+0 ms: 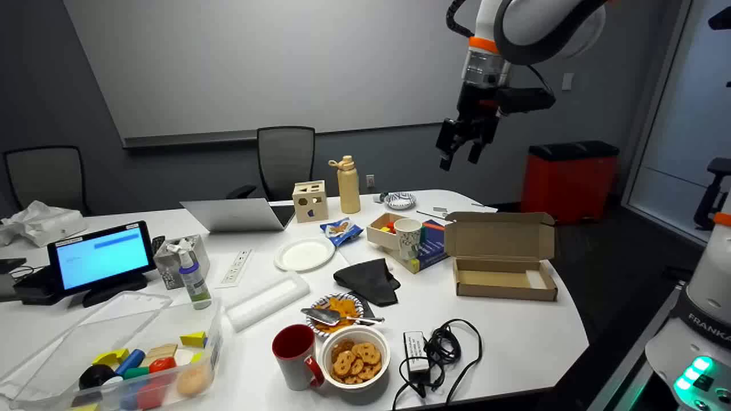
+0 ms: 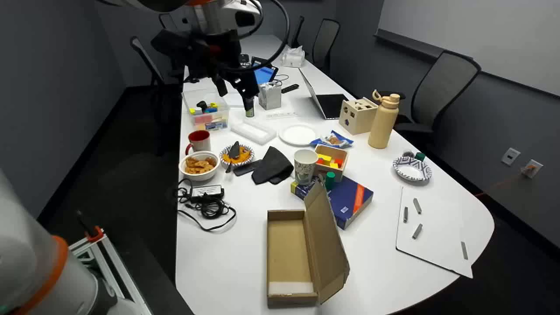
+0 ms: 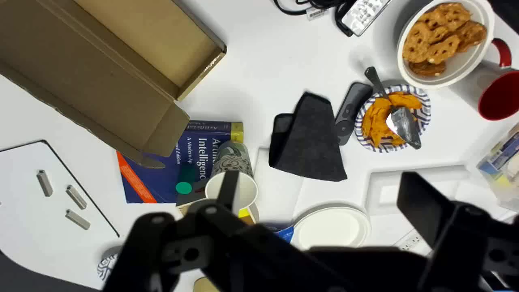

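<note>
High above the table, my gripper [image 1: 460, 164] stands open, its fingers well apart and nothing between them. In the wrist view one of the fingers [image 3: 419, 207] is at the right, the other at the left near the patterned cup. Below lies a folded black cloth [image 3: 311, 138], with a dark remote [image 3: 351, 112] next to it. A patterned bowl of orange food with a spoon [image 3: 404, 127] on it sits beside the remote. The white bowl of pretzels [image 2: 199, 166] and the red-and-grey mug [image 1: 296, 357] stand close together. A patterned cup [image 2: 305, 166] stands by the blue book [image 2: 344, 198].
An open cardboard box [image 2: 290, 252] lies near the table's end, beside a coiled charger cable [image 1: 445, 346]. The white plate [image 1: 305, 254], wooden shape cube [image 1: 310, 201], tan bottle [image 1: 349, 185] and laptop [image 1: 236, 216] occupy the far side. A clear bin [image 1: 137, 366] holds several toys.
</note>
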